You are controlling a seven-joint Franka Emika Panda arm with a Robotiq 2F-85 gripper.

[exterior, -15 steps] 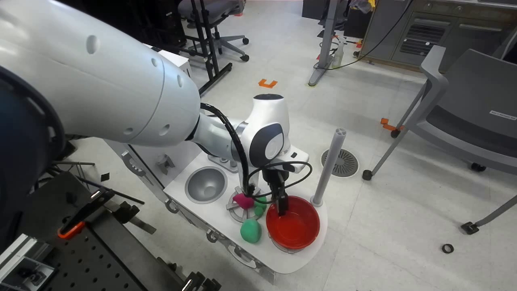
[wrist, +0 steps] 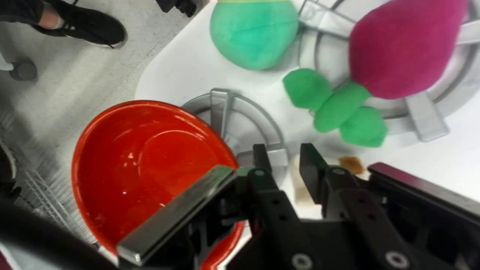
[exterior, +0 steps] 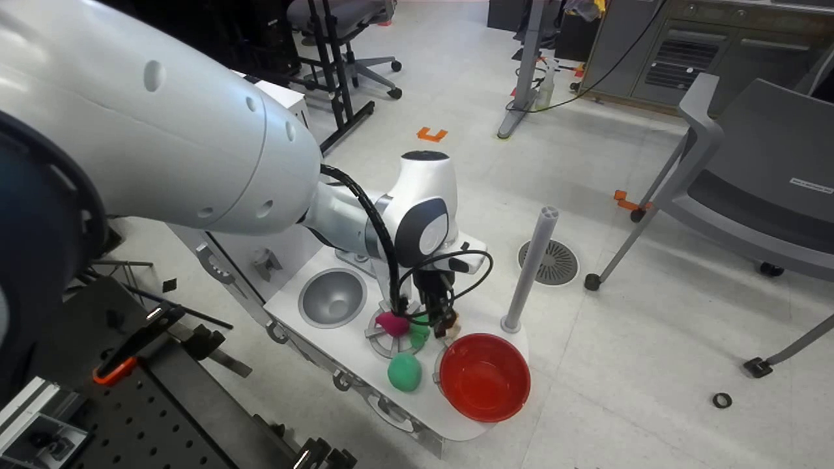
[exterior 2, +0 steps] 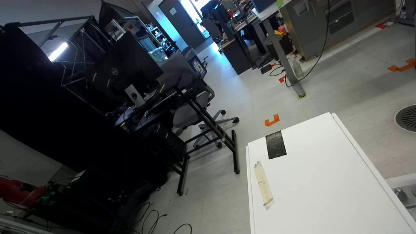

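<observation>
My gripper is partway open above the white counter, a gap showing between its fingertips. To its left in the wrist view is an empty red bowl (wrist: 114,180), its rim close to the left finger. A cream-and-brown object (wrist: 300,189) appears behind and beside the right finger and is partly hidden; whether they touch I cannot tell. In exterior view 1 the red bowl (exterior: 485,379) sits at the counter's right end, partly off its burner, and the gripper's fingers (exterior: 442,320) point down just beyond it.
A magenta plush (wrist: 405,49) with green leaves (wrist: 342,108) lies over the other burner, and a teal-green round plush (wrist: 252,33) rests nearby. A grey upright post (exterior: 530,270) stands behind the bowl. The grey sink (exterior: 332,297) is empty.
The gripper has moved from over the bowl's far-left rim to the left. The bowl has shifted right and toward the camera, and the cream-and-brown object now shows beside the fingers.
</observation>
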